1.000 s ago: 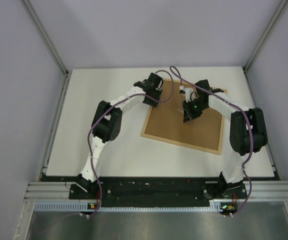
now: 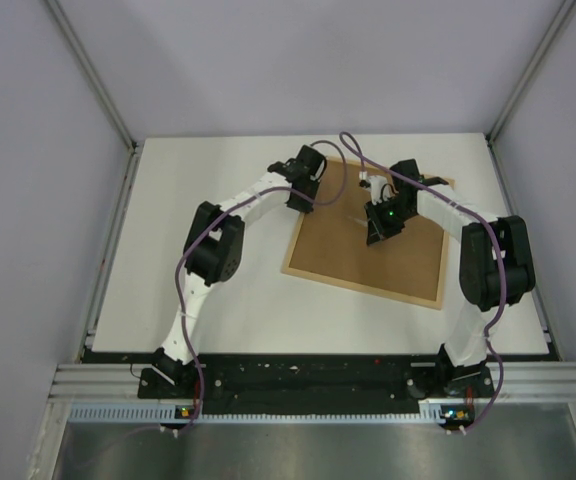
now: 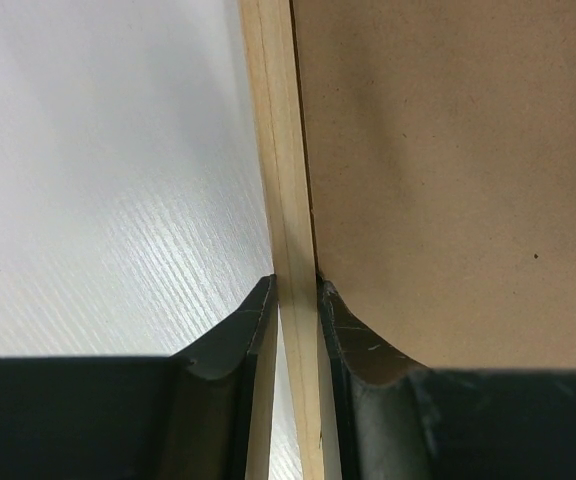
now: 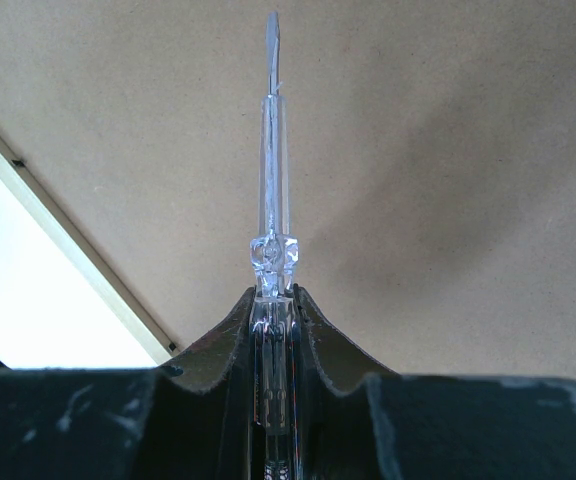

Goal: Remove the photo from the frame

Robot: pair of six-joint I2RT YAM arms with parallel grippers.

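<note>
The picture frame lies with its brown backing board up and a pale wooden border around it. At the frame's left side, my left gripper has one fingertip on each side of that border, close against the wood. Whether it grips the wood is not clear. Over the board, my right gripper is shut on a clear-handled screwdriver, its flat metal blade pointing away from the fingers. No photo shows; the backing covers the inside. Small dark tabs sit along the border in the right wrist view.
White table surrounds the frame, with free room to the left and in front. Purple cables from both arms arch above the frame's far part.
The left gripper's fingers shift slightly at the frame's left border. The right arm, the screwdriver and the frame stay where they were.
</note>
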